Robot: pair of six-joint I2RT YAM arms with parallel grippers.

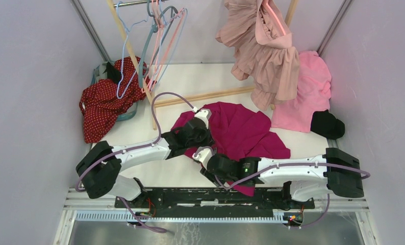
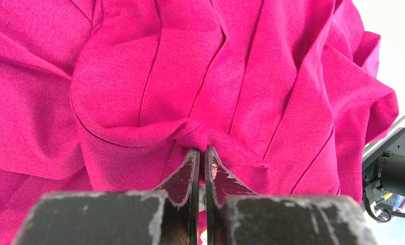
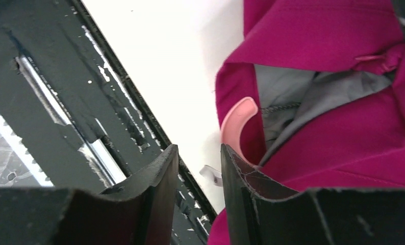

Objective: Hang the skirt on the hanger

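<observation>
The magenta skirt (image 1: 241, 127) lies spread and folded on the white surface. Pinched in my left gripper is a fold of its cloth. Seen from the right wrist, the skirt's opening shows a grey lining (image 3: 284, 84), and the rounded end of a pink hanger (image 3: 237, 122) pokes out at its edge; the rest of this hanger is hidden by cloth and a finger. My right gripper is open, its right finger (image 3: 236, 173) in front of the hanger and skirt edge. Between its fingers the surface shows with a small pale grey piece and a bit of magenta cloth on it.
Several empty hangers (image 1: 162, 46) hang on the rack at the back left, above a red dotted garment (image 1: 106, 104). A beige garment (image 1: 269, 51) hangs at the back right, by pink cloth (image 1: 305, 92) and a black item (image 1: 327, 125). The arms nearly touch.
</observation>
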